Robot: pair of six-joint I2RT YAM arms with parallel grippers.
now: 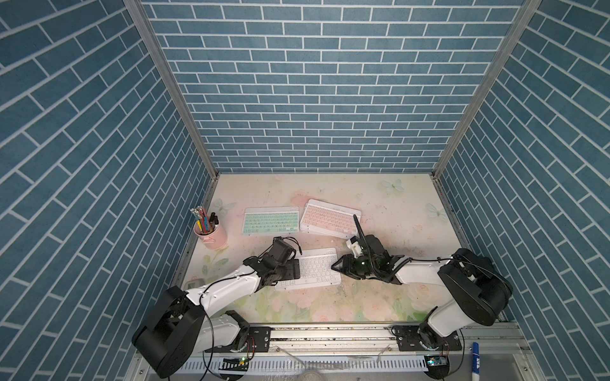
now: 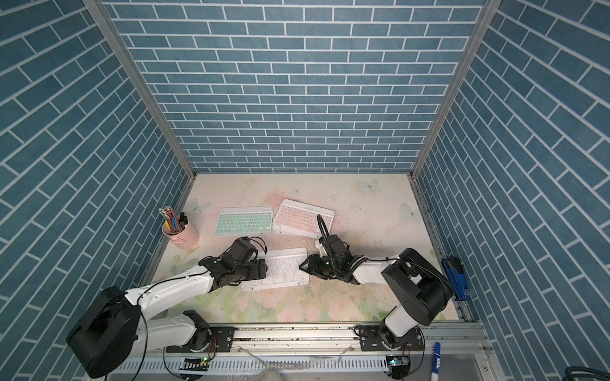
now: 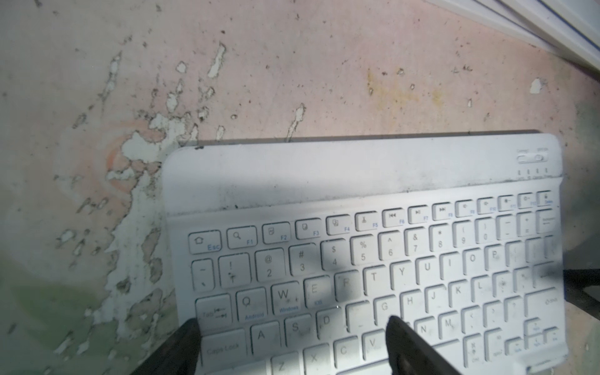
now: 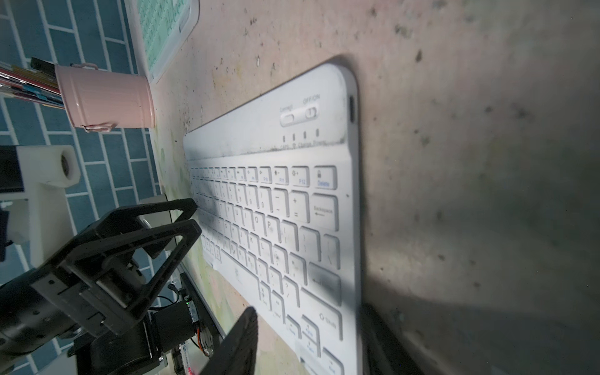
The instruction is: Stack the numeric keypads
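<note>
The white keyboard [image 1: 317,268] lies near the table's front, slightly turned. Over its left part, my left gripper has its fingers apart, with keys visible in the gap below. At the right edge my right gripper is open; one finger [image 4: 242,340] is over the front right corner and the other [image 4: 378,340] just outside the edge. Whether either touches the keyboard I cannot tell. Farther back lie a mint-green keyboard [image 1: 271,222] and, to its right, a tilted pink keyboard [image 1: 327,216], apparently with another white-edged board beneath it.
A pink cup [image 1: 213,236] of pens stands at the left edge. A blue stapler-like object [image 2: 455,278] is by the right wall, and a blue marker [image 1: 475,362] lies off the table in front. The back and right of the table are otherwise clear.
</note>
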